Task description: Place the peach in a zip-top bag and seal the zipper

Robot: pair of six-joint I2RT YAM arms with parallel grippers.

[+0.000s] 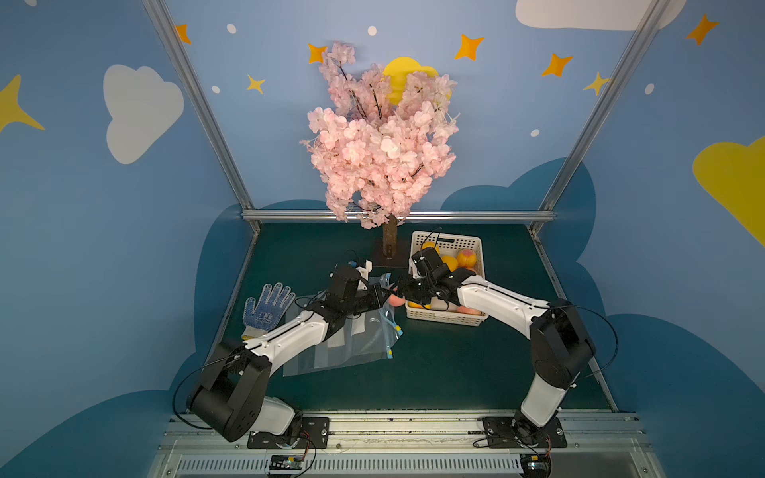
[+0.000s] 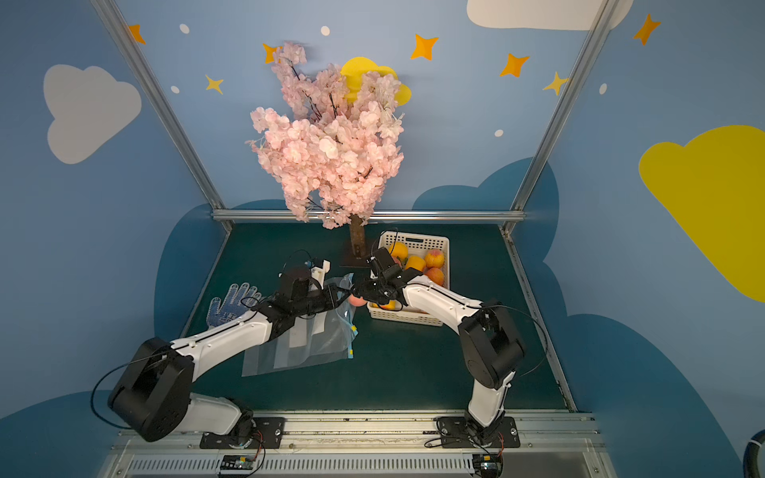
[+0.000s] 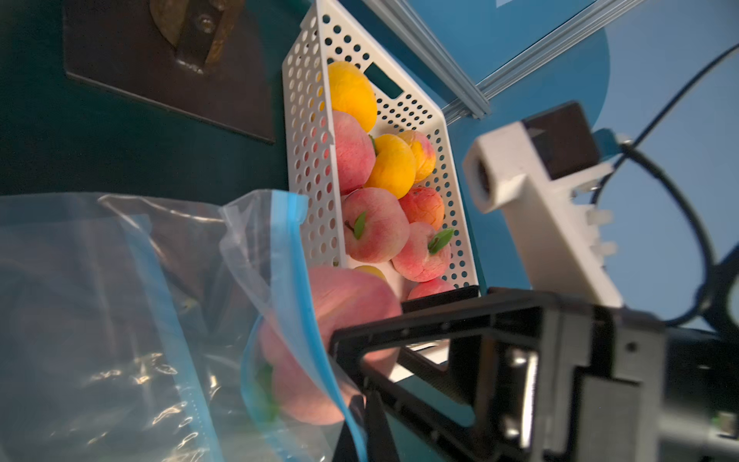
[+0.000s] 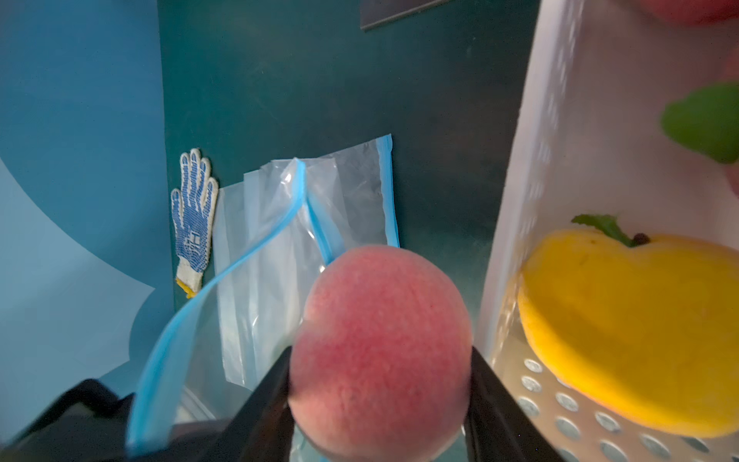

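Observation:
A pink peach is in my right gripper, shut on it, at the mouth of a clear zip bag (image 3: 123,323) with blue zipper strips; in the left wrist view it shows partly behind the bag's upper layer. My left gripper is shut at the bag's zipper edge (image 3: 308,323), holding that edge raised beside the peach. The bag stretches left over the table in both top views.
A white perforated basket (image 3: 308,154) of peaches and yellow fruit stands right of the bag. A blossom tree (image 1: 389,239) is at the back, a work glove (image 1: 267,306) at the left. The table's front right is clear.

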